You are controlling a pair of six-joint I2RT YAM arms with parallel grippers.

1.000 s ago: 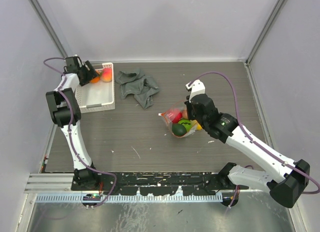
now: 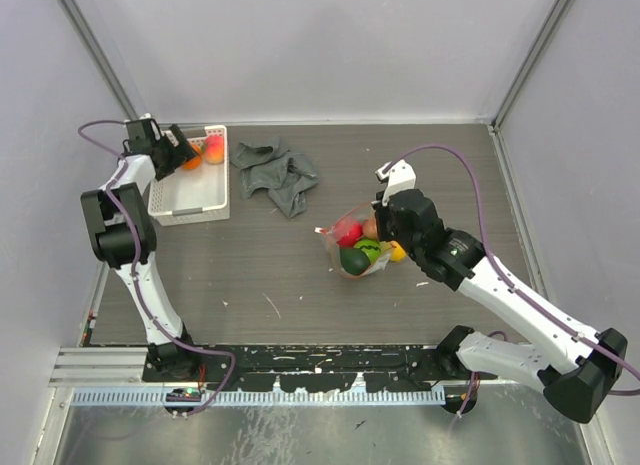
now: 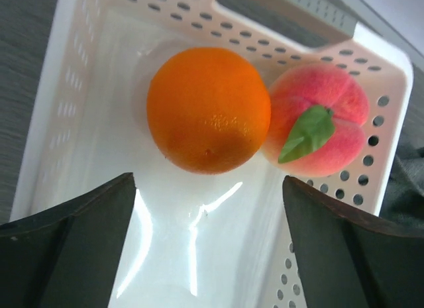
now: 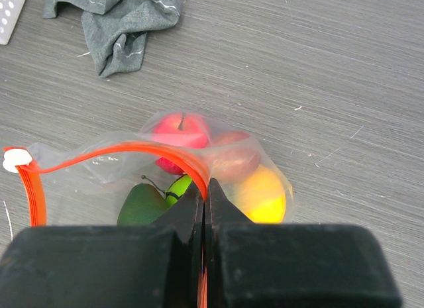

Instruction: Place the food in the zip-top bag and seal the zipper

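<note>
In the left wrist view an orange (image 3: 209,109) lies in the white basket (image 3: 50,116), touching a pink peach (image 3: 341,102) with a green leaf. My left gripper is open over the basket, its fingers (image 3: 86,235) apart on the near side of the orange with nothing between them. The clear zip bag (image 4: 99,162) stands on the table with its orange-edged mouth agape. My right gripper is shut on that edge. Inside the bag are a red apple (image 4: 182,132), a green avocado (image 4: 140,205), a yellow fruit (image 4: 262,195) and other food.
A crumpled grey cloth (image 2: 278,175) lies between the basket and the bag. The table's middle and front left (image 2: 230,285) are clear. Walls rise at the back and both sides.
My left gripper has shifted slightly left, staying over the basket beside the orange. The right arm has moved very slightly to the right, still at the bag's edge.
</note>
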